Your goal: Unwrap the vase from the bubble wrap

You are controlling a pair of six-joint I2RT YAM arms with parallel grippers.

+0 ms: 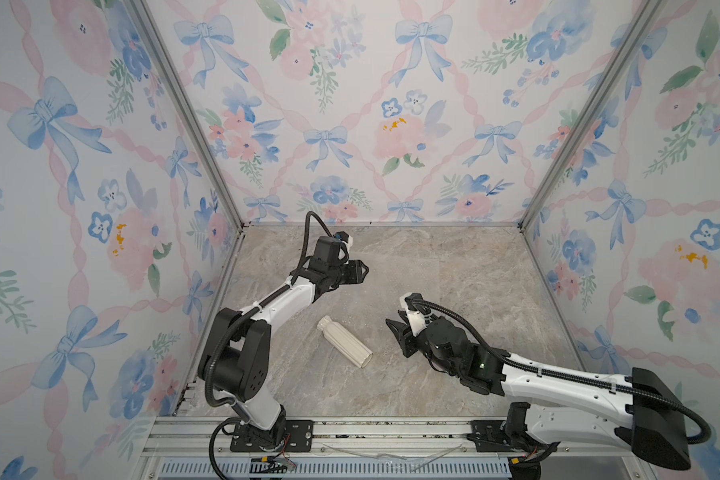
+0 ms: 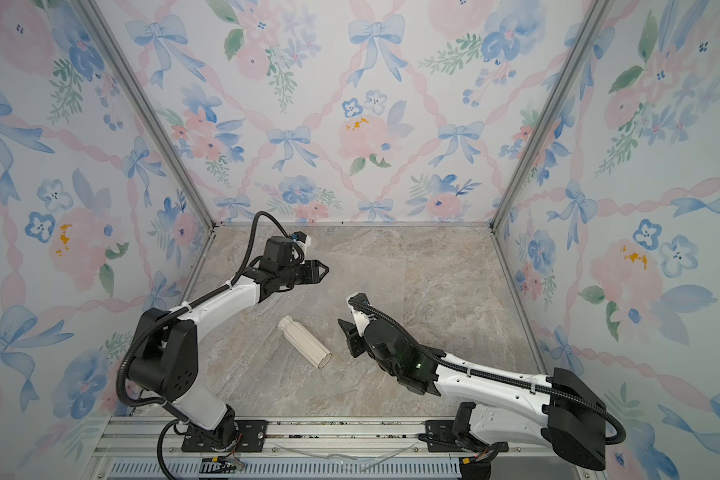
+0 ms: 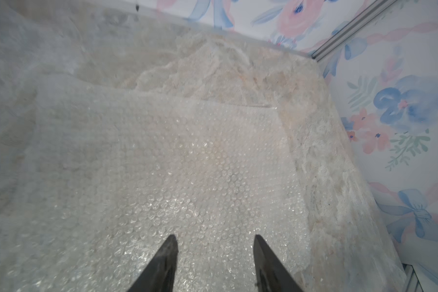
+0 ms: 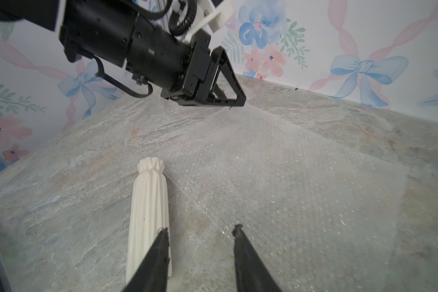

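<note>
A cream ribbed vase (image 1: 345, 341) lies bare on its side on the floor, its neck toward the back left. Flat behind and to the right of it spreads a clear sheet of bubble wrap (image 3: 189, 165), barely visible from above. My left gripper hovers over the sheet's left part, open, with only bubble wrap showing below its fingers. To the right of the vase's base is my right gripper; it is open and empty, apart from the vase. In the right wrist view the vase's lower end is partly covered by a finger (image 4: 155, 262).
Stone-patterned floor (image 1: 488, 264) is free at the back right and along the front. Flowered walls close off the back and sides. A metal rail (image 1: 392, 428) runs along the front edge, and the left arm reaches past the vase's left side.
</note>
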